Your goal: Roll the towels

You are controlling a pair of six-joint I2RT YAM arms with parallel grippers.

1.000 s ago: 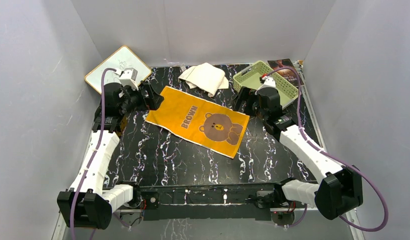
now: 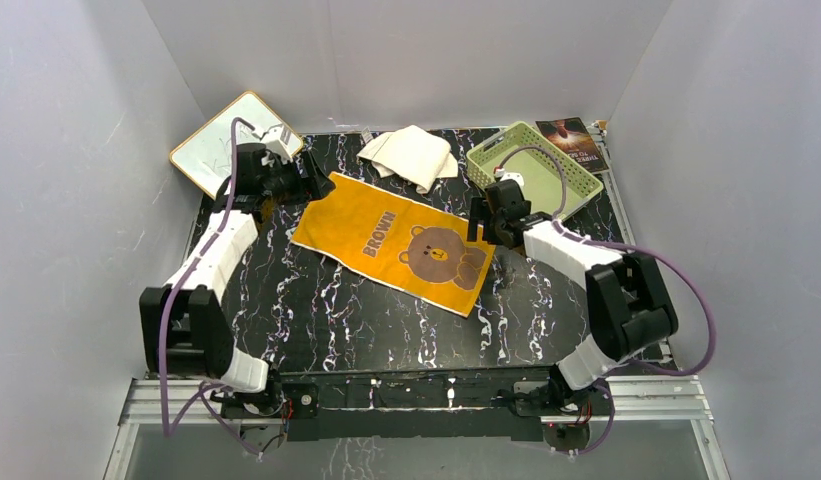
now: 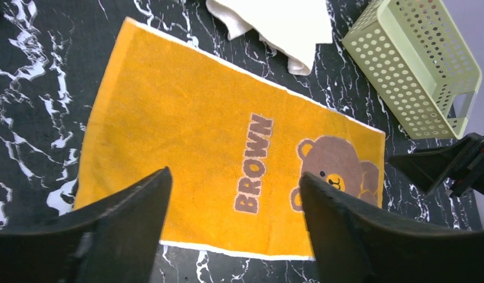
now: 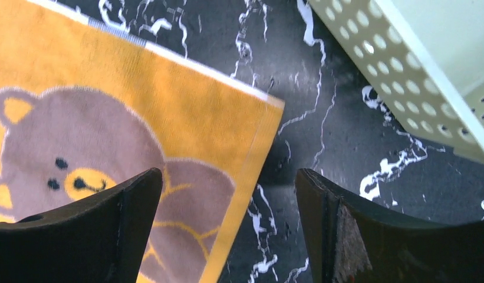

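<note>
An orange towel (image 2: 391,245) with a brown bear and the word BROWN lies spread flat on the dark marbled table, slanting down to the right. Over its upper left end hovers my left gripper (image 2: 324,187), open; the left wrist view shows only towel and table between its fingers. By the towel's right edge is my right gripper (image 2: 477,220), also open. In the right wrist view the towel's corner (image 4: 266,112) appears ahead of the gap between the fingers, with nothing held. A cream towel (image 2: 413,155) lies loosely folded at the back.
A light green basket (image 2: 534,165) stands at the back right, close to my right gripper, with a dark magazine (image 2: 574,145) behind it. A whiteboard (image 2: 214,150) leans at the back left. The table's front middle (image 2: 386,335) is clear.
My left gripper has shifted slightly right and up over the towel's end. The right gripper has come down and slightly left to the towel's right edge. The towel has not moved.
</note>
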